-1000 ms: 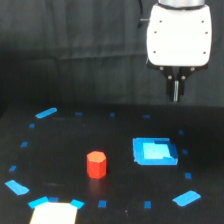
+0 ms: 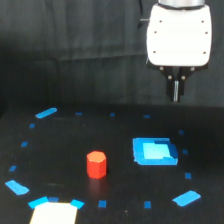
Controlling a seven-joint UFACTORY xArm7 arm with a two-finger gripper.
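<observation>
A red hexagonal block stands on the dark table, left of the middle. To its right lies a blue square with a pale, nearly white patch inside it. High above the table at the upper right hangs my gripper, below a white arm section. Its dark fingers point down, well clear of the block and the blue square. They are close together, with nothing held between them.
Small blue marks dot the black table, with longer blue strips near the sides. A cream square is cut off by the bottom edge. Dark cloth hangs behind. Bare table separates the block from the blue square.
</observation>
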